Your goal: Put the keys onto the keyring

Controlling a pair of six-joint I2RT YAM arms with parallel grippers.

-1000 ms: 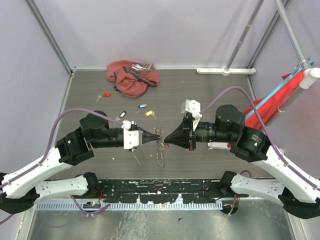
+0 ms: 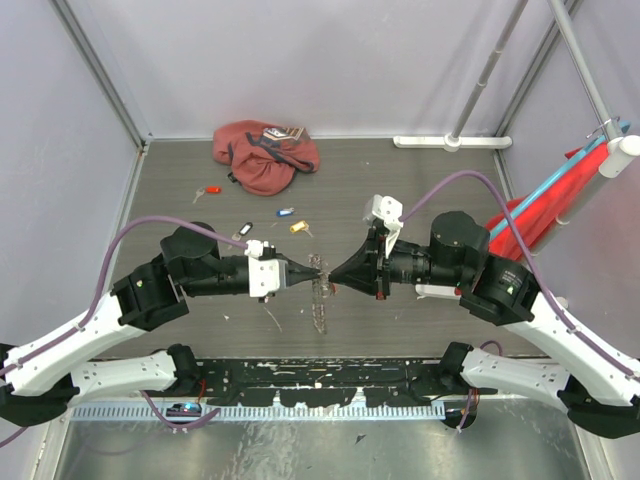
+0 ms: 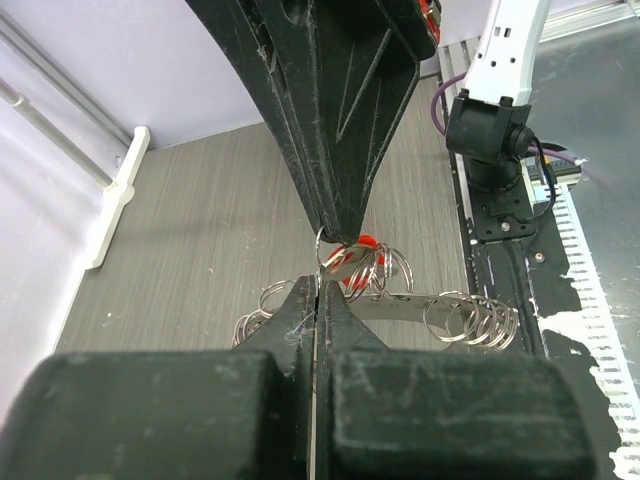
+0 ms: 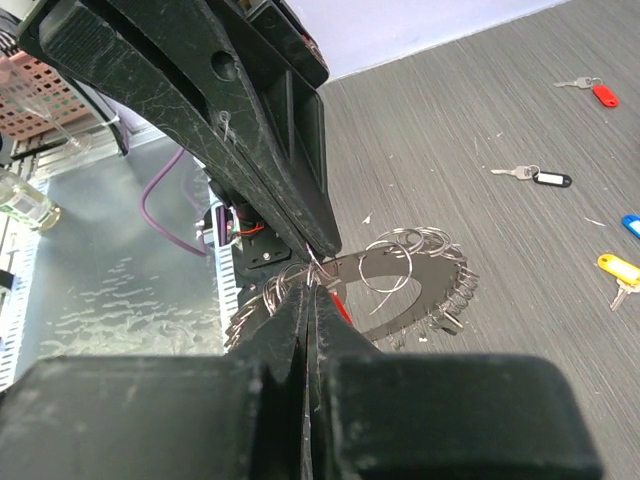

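Note:
The metal keyring [image 2: 319, 307], a flat band with several small wire rings, hangs between my two grippers. My left gripper [image 2: 317, 277] and right gripper [image 2: 333, 278] face each other almost tip to tip. In the left wrist view, a thin wire loop [image 3: 319, 248] rises from the shut left fingertips towards the right gripper's tip. The right wrist view shows my right gripper shut as well, with thin wire [image 4: 314, 262] at its tips. Close behind the tips is a red tag [image 3: 366, 242]. Whether a key hangs on the loop is hidden.
On the grey floor lie keys with a red tag [image 2: 213, 189], a black tag [image 2: 246, 229], a blue tag [image 2: 285, 212] and a yellow tag [image 2: 299, 227]. A red cloth bag [image 2: 262, 165] lies at the back. The floor right of the yellow tag is clear.
The hanging keyring has swung slightly to the left at its lower end. My right gripper has shifted and turned very slightly; the left arm looks still.

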